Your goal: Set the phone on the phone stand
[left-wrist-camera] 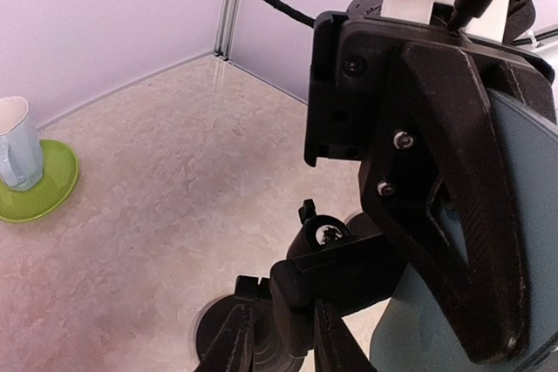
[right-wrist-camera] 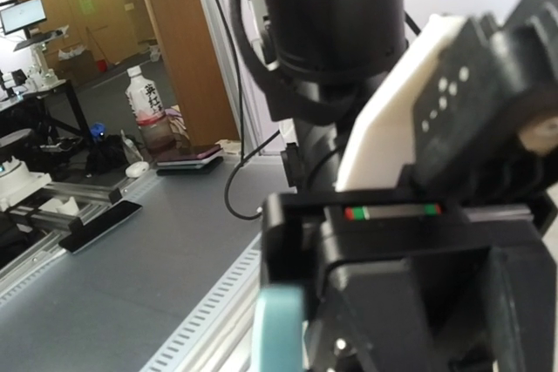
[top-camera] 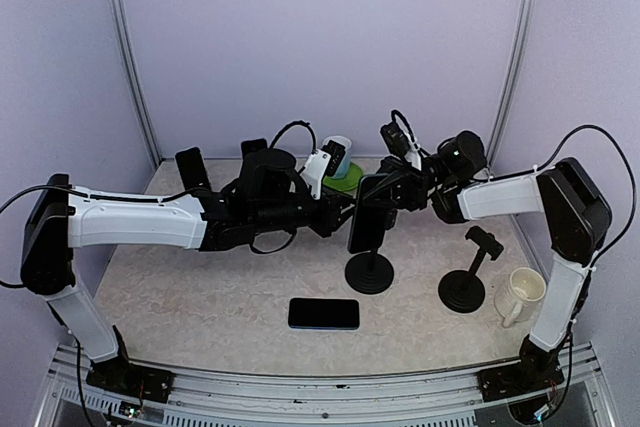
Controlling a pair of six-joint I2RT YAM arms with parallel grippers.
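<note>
My right gripper [top-camera: 390, 182] is shut on an upright phone [top-camera: 362, 227], held over a round black phone stand [top-camera: 369, 273]. In the left wrist view the phone's pale blue back [left-wrist-camera: 523, 206] fills the right side, partly behind the right gripper, with the stand's base [left-wrist-camera: 222, 337] below. My left gripper [top-camera: 335, 209] is just left of the phone; its fingertips show at the bottom of the left wrist view, apparently part open with nothing visible between them. Whether the phone rests on the stand is unclear.
A second black stand [top-camera: 462, 290] and a white mug [top-camera: 519, 296] are on the right. Another phone [top-camera: 323, 313] lies flat in front. A green plate [left-wrist-camera: 48, 193] with a cup [left-wrist-camera: 19, 150] sits at the back. Black objects [top-camera: 192, 169] stand at back left.
</note>
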